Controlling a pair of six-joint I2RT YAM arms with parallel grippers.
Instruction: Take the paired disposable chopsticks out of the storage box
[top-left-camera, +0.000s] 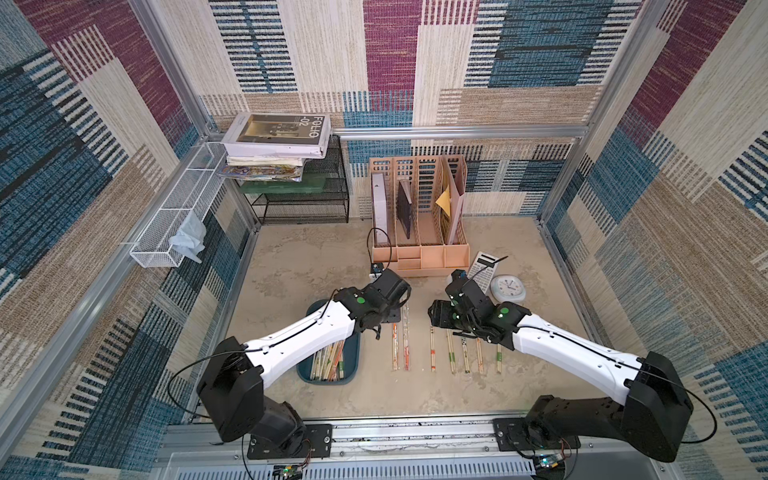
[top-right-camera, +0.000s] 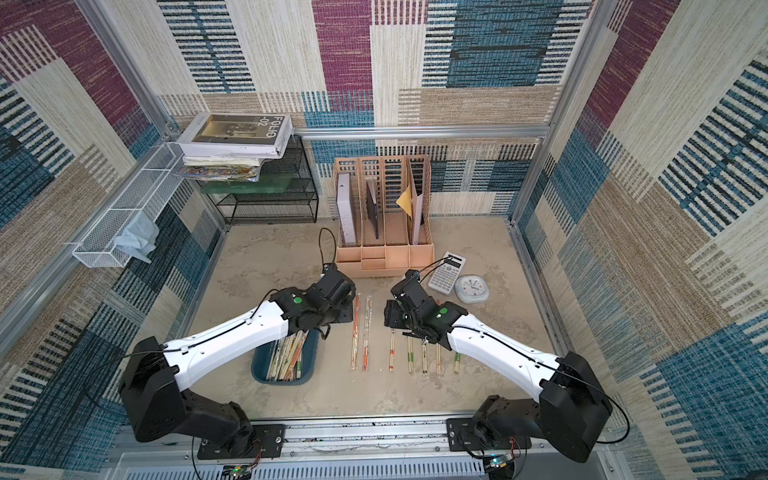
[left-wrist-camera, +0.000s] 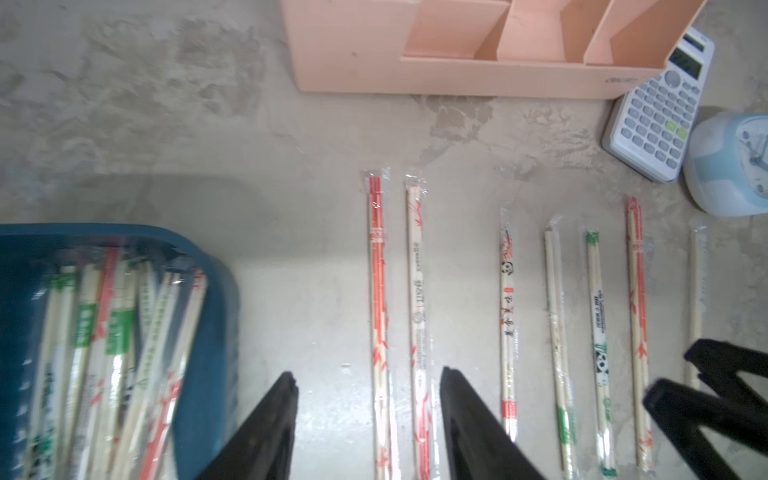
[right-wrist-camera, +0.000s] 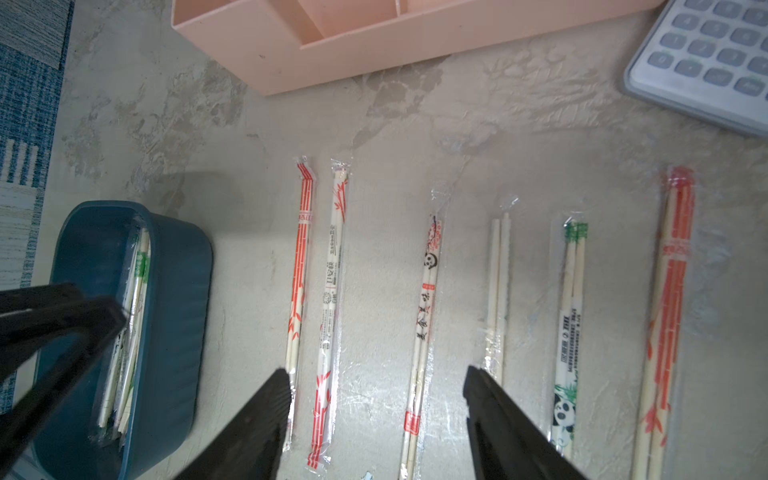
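Note:
A dark blue storage box (left-wrist-camera: 220, 336) holds several paired chopsticks in wrappers (left-wrist-camera: 120, 336) at the table's left. Wrapped pairs lie in a row on the table: red (left-wrist-camera: 377, 280), white-and-red (left-wrist-camera: 417, 304), panda-printed (right-wrist-camera: 424, 320) and several more rightward. My left gripper hangs above the row beside the box, fingers apart, nothing between them. My right gripper is above the middle of the row, also open and empty.
A pink file organiser (top-left-camera: 420, 260) stands behind the row. A calculator (left-wrist-camera: 656, 120) and small clock (left-wrist-camera: 728, 164) lie at the back right. Back-left table surface is clear.

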